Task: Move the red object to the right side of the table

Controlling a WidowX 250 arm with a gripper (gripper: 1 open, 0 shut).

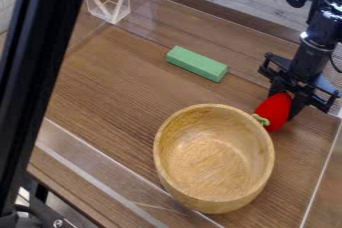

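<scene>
The red object (275,108), with a yellow-green end, is at the right of the table, just beyond the rim of the wooden bowl. My black gripper (286,90) comes down from the upper right and is shut on its upper part. The fingers partly cover that end of the object. Whether its underside touches the table cannot be told from this view.
A large wooden bowl (171,155) stands close in front of the red object. The green block (198,63) lies further back, left of my gripper. A clear wire-like stand (110,8) is at the far left. Bare table (107,92) spreads across the left.
</scene>
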